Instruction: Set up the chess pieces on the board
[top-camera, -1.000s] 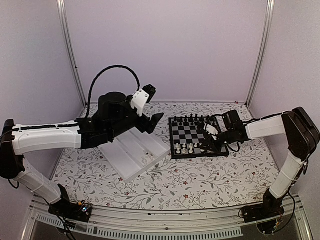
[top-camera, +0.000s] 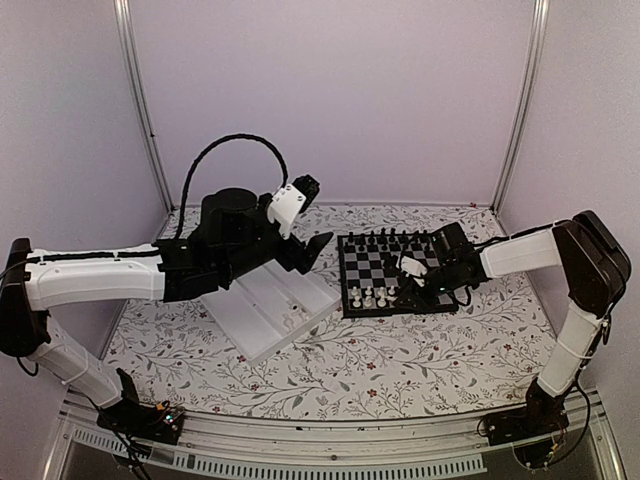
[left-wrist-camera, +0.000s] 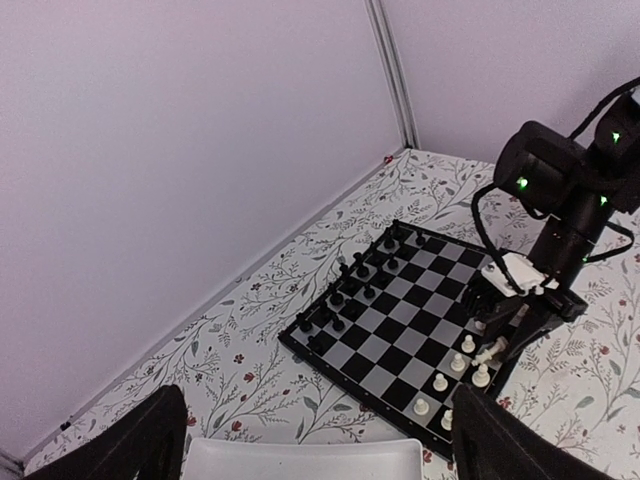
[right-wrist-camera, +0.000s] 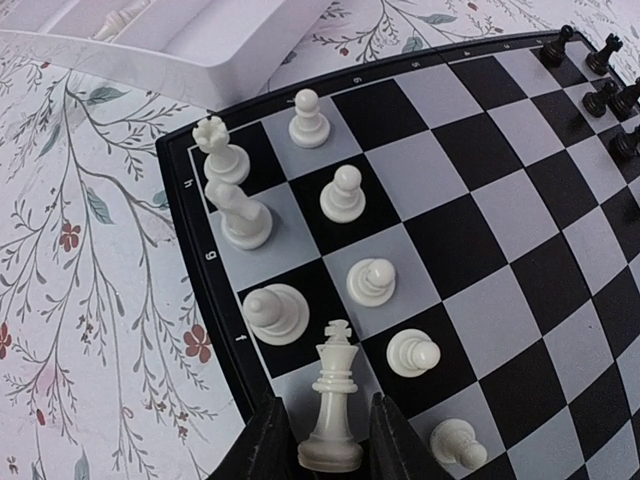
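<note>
In the right wrist view a white king (right-wrist-camera: 335, 400) stands between the fingers of my right gripper at the near edge of the chessboard (right-wrist-camera: 463, 200); whether they press on it is unclear. Around it stand a white rook (right-wrist-camera: 222, 150), several white pawns (right-wrist-camera: 343, 195) and other white pieces. Black pieces (right-wrist-camera: 555, 45) stand along the far side. My left gripper hangs open and empty above the tray's side, left of the board.
A white tray (top-camera: 260, 330) lies left of the board, with a few white pieces in it. Bare floral tabletop (top-camera: 380, 370) is clear in front of the board.
My right gripper has shifted slightly left along the board's near edge. The left arm has moved a little to the right.
</note>
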